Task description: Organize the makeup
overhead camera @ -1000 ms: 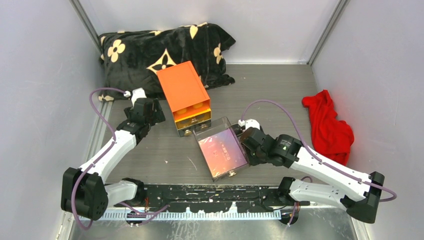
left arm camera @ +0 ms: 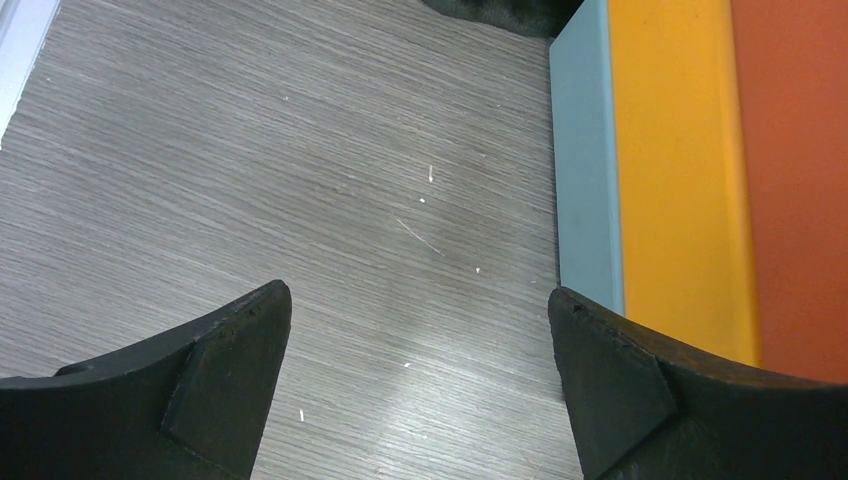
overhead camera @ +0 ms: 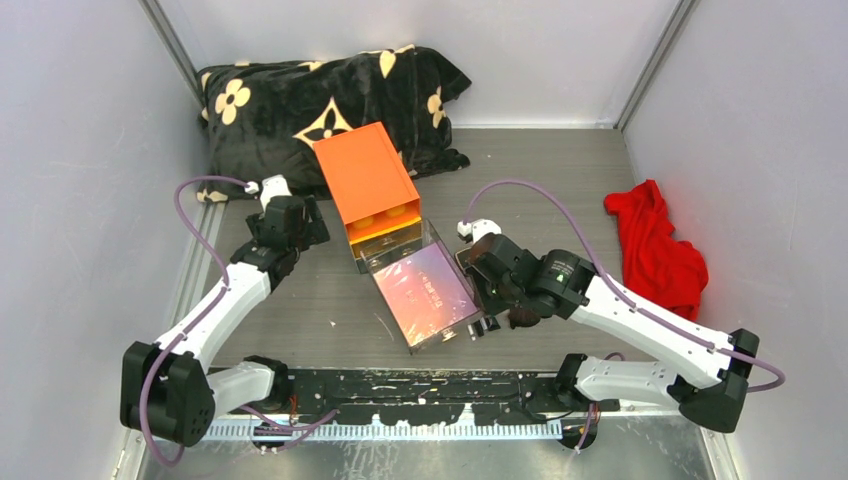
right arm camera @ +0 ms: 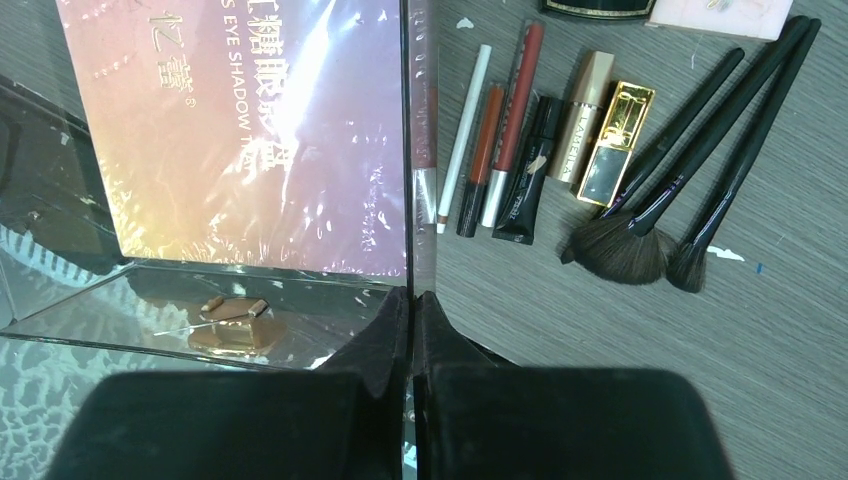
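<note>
My right gripper is shut on the right wall of a clear drawer (overhead camera: pixel 384 303) holding a shiny pink eye shadow palette (overhead camera: pixel 428 290). In the right wrist view, cosmetic pencils (right arm camera: pixel 466 134), a black tube (right arm camera: pixel 528 170), two lipsticks (right arm camera: pixel 614 142) and dark brushes (right arm camera: pixel 709 247) lie right of the drawer. The orange organizer (overhead camera: pixel 365 175) stands behind it, the drawer's back corner close to its front. My left gripper is open with nothing between its fingers, over bare table left of the organizer.
A dark patterned cushion (overhead camera: pixel 260 120) lies at the back left, a red cloth (overhead camera: pixel 655 250) at the right. The table is clear at the back right and the front left.
My right gripper has moved left and slightly back, carrying the drawer toward the organizer's front. The left arm looks unchanged.
</note>
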